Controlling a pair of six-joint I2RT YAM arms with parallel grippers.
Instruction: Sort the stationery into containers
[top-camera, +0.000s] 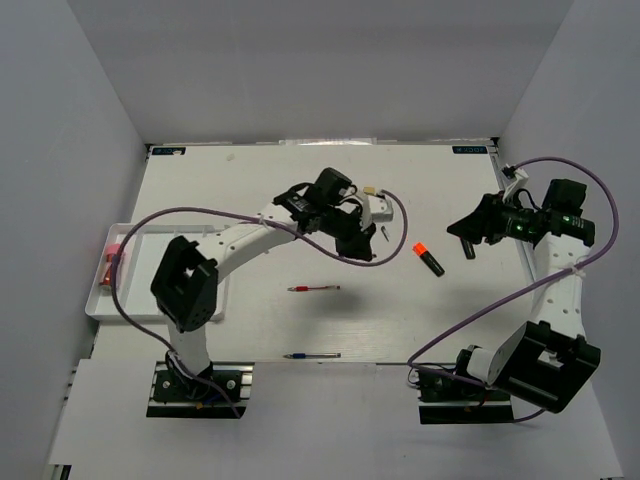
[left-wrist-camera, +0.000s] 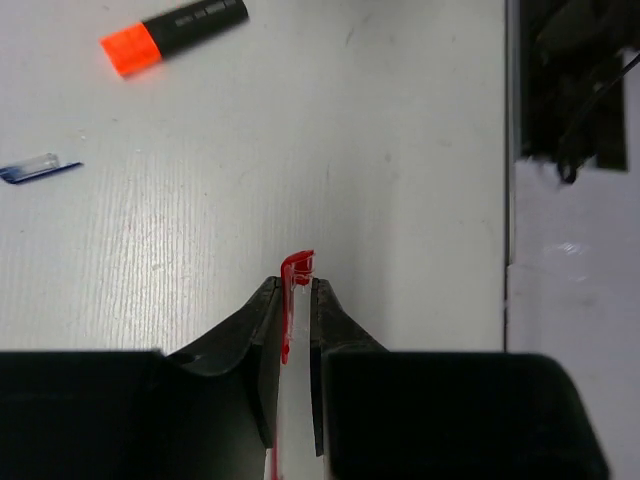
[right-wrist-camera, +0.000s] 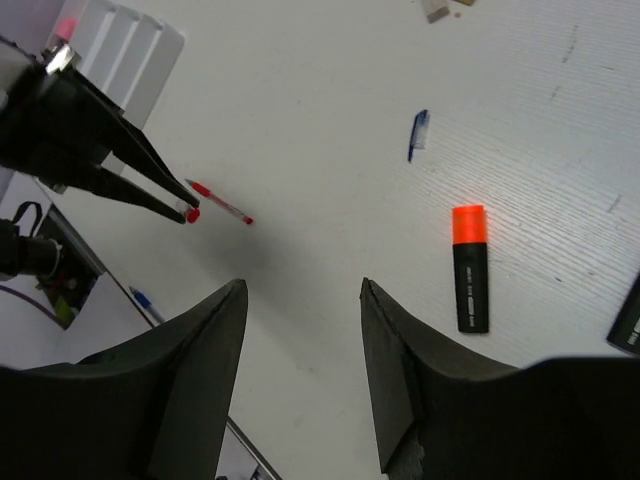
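Observation:
My left gripper is shut on a small red-and-clear pen cap (left-wrist-camera: 297, 267), held above the table. In the right wrist view its red end (right-wrist-camera: 192, 214) shows at the fingertips, near the red pen (right-wrist-camera: 222, 203). My right gripper is open and empty, and from above it covers one end of a black marker (top-camera: 468, 248). An orange-capped marker (top-camera: 429, 260) lies between the arms. A blue pen cap (right-wrist-camera: 418, 133) rests behind it, and a blue pen (top-camera: 312, 356) at the front edge. The divided white tray (top-camera: 190, 319) stands at left.
Pink and red items (top-camera: 111, 265) sit in the tray's left compartment. A pale eraser block (right-wrist-camera: 434, 9) lies at the back, with a yellow one (top-camera: 369, 190) partly behind the left arm. Most of the back table is clear.

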